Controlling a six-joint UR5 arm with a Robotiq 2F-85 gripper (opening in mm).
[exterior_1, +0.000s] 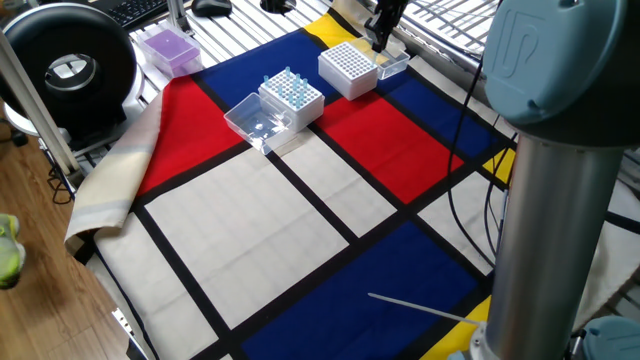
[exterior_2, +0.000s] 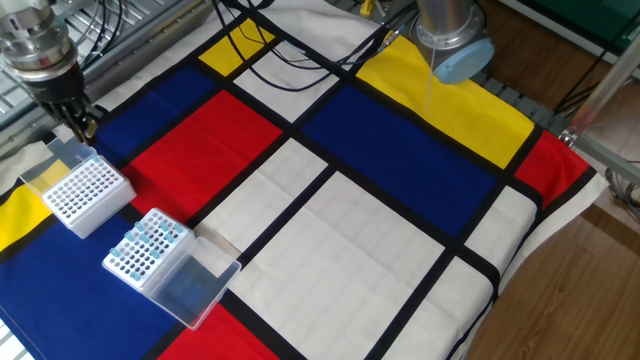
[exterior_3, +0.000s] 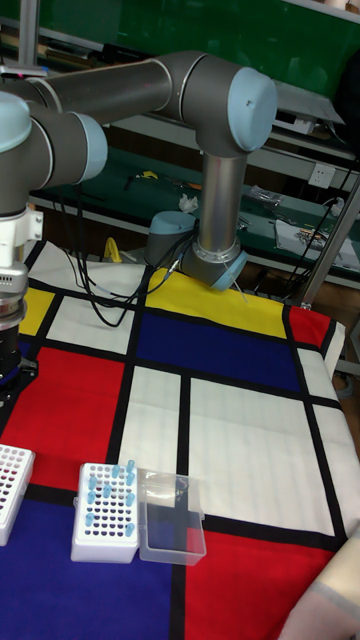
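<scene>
At the back of the table in exterior view 1, my gripper (exterior_1: 377, 46) points down at the open clear lid (exterior_1: 395, 62) of a white tip box. In exterior view 2 the dark fingers (exterior_2: 90, 131) are close to that lid, at its edge. Whether they touch or pinch it is too small to tell. The box's rack (exterior_2: 88, 192) shows rows of holes and no blue tips. Beside it stands a second white rack (exterior_2: 148, 246) with several light blue tips upright in it. Its clear lid (exterior_2: 195, 284) lies folded open on the cloth.
A purple-topped clear box (exterior_1: 171, 50) sits at the back left, by a round black device (exterior_1: 72, 68). Black cables (exterior_2: 290, 78) hang by the arm. Much of the patterned cloth (exterior_1: 250, 235) in front is clear; one edge is folded over.
</scene>
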